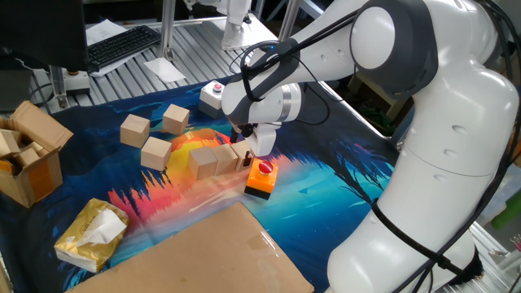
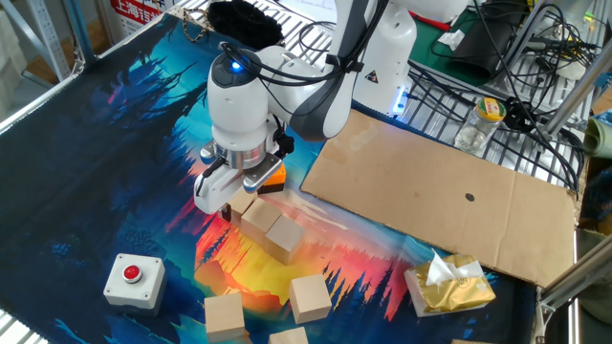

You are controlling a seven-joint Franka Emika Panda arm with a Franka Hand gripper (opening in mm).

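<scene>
Three wooden blocks stand in a row on the printed mat, touching or nearly so: an outer block [image 1: 202,163], a middle block [image 1: 224,159] and an end block [image 1: 242,149]. My gripper [image 1: 244,153] is lowered over the end block, with a dark finger [image 1: 247,159] against or close to its near side. In exterior view 2 the gripper body covers part of this end block [image 2: 241,204], beside the middle block [image 2: 260,219] and outer block [image 2: 284,239]. The other finger is mostly hidden, so whether the fingers grip the block cannot be told.
An orange box with a red button [image 1: 262,178] stands close beside the gripper. Three loose blocks, including one block [image 1: 156,153], lie left of the row. A white button box [image 2: 135,283], tissue pack [image 1: 93,235], cardboard sheet [image 1: 203,256] and open carton [image 1: 37,167] surround them.
</scene>
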